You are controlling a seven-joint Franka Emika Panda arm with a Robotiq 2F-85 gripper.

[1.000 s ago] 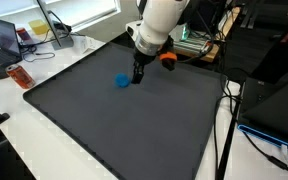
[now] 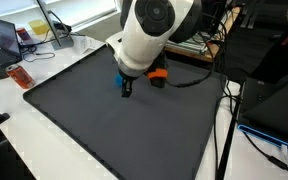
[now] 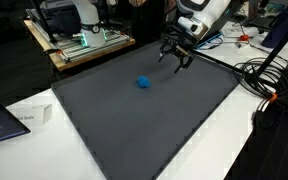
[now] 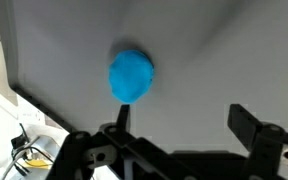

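A round blue object (image 3: 142,82) lies on the dark grey work surface, and the wrist view shows the same blue object (image 4: 131,76) whole, left of centre. Beyond the fingertips and nearer the left one, it stands clear of my gripper. The two black fingers are wide apart with only bare surface between them. In exterior view 2 the gripper (image 3: 176,60) is low over the surface, up and to the right of the blue object. From exterior view 1 the gripper (image 2: 126,84) partly covers the blue object (image 2: 118,80).
Bare grey board (image 3: 149,125) surrounds the blue object. An orange can (image 2: 20,76) and a laptop (image 2: 8,38) stand off its far left side in exterior view 1. Black cables (image 3: 269,85) are coiled beside the board in exterior view 2.
In exterior view 1 the arm has come left and toward the camera, and the gripper now covers part of the blue object. The blue object appears to lie in the same place.
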